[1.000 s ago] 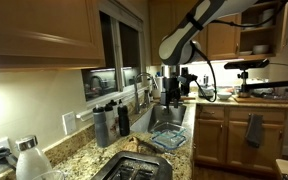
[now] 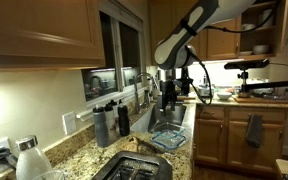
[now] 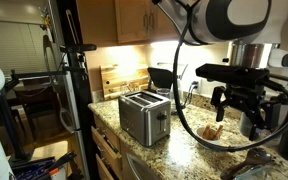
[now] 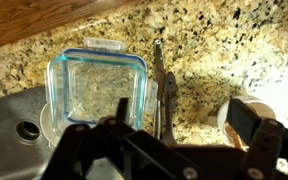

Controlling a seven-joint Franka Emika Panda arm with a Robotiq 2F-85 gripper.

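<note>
My gripper stands open over the counter, its two black fingers spread wide in the wrist view with nothing between their tips. Below, near the left finger, sits a clear rectangular container with a blue rim. Dark, slender utensils lie on the granite just right of it. Close to the right finger is a white dish, partly covered by the finger, with something brown in it. From the second exterior side, a white plate holding brown pieces shows beneath the gripper.
A silver toaster stands on the counter. The sink lies at the wrist view's lower left. Dark bottles line the wall, and a dark sink basin or tray is in front. Speckled counter beyond the utensils is clear.
The arm and its hanging cable have shifted slightly in exterior view 1. Objects on the counter look unmoved.
</note>
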